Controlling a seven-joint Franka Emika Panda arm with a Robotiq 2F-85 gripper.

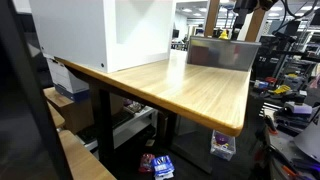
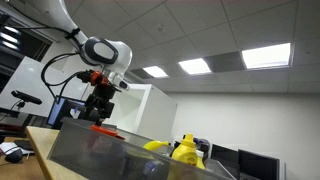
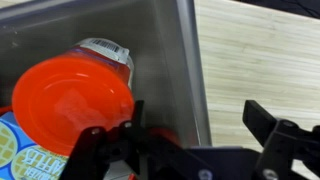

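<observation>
My gripper stands open in the wrist view, its two dark fingers wide apart. The rim of a grey bin (image 3: 188, 70) runs through the gap between them in this view; how far below the fingertips it lies I cannot tell. Inside the bin, left of the left finger, is a clear container with a round red-orange lid (image 3: 70, 105). A blue, green and white patterned item (image 3: 20, 150) shows at the lower left. Another red item is partly hidden behind the left finger. In exterior view 2, the white arm (image 2: 105, 55) reaches down over the bin (image 2: 90, 150).
In exterior view 1 the bin (image 1: 222, 53) stands at the far end of a wooden table (image 1: 165, 80), with bare tabletop before it. A large white box (image 1: 135, 30) stands on the left. A yellow item (image 2: 185, 150) shows by the bin's rim.
</observation>
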